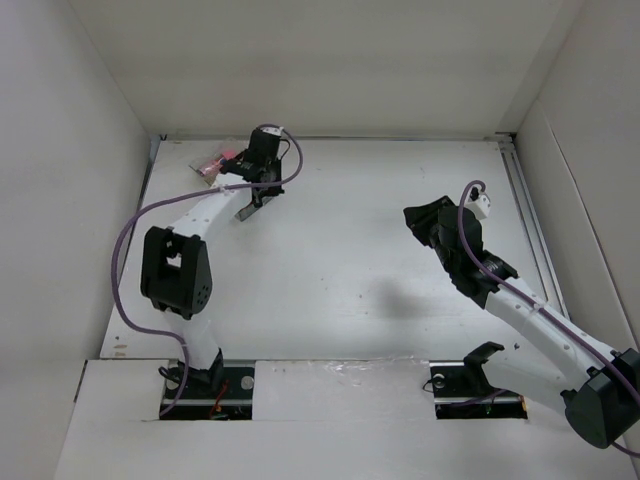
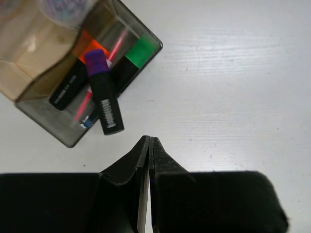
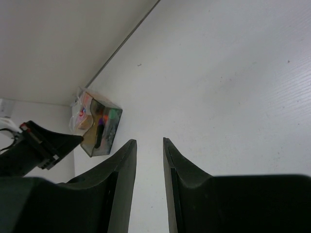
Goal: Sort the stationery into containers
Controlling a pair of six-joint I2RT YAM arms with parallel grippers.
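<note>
My left gripper is shut, nothing between its fingers, just beside a clear grey container [image 2: 39,116] at the back left. The container holds a black marker with purple cap [image 2: 107,102], others with orange [image 2: 68,85] and green caps [image 2: 139,52], and a pink pen [image 2: 86,102]. The purple-capped marker lies on top, slanting over the others. A paler container [image 2: 29,48] adjoins it, holding round items too blurred to name. In the top view the left arm hides much of both. My right gripper hangs at the right, fingers apart, holding nothing.
The white tabletop [image 1: 330,250] is clear through the middle and right. Walls enclose it at back and sides, with a metal rail [image 1: 530,230] along the right edge.
</note>
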